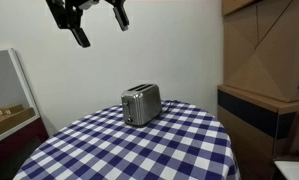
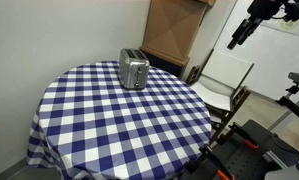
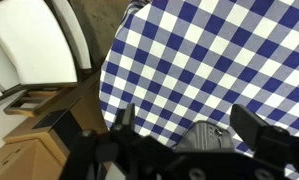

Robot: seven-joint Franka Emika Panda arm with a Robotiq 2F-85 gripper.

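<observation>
A silver toaster [image 1: 142, 106] stands upright on a round table covered with a blue and white checked cloth [image 1: 184, 150]. In the second exterior view, the toaster [image 2: 134, 70] is near the table's far edge. My gripper [image 1: 103, 30] hangs well above the tabletop with its fingers spread wide and nothing between them. From the wrist, part of the toaster [image 3: 205, 136] shows low in the frame, apart from and beneath the open gripper; the gripper's body hides the rest of it.
Most of the tabletop is bare cloth. A white chair stands beside the table, on the arm's side. A cardboard box [image 1: 264, 50] rises behind at the right, and a wall closes off the back.
</observation>
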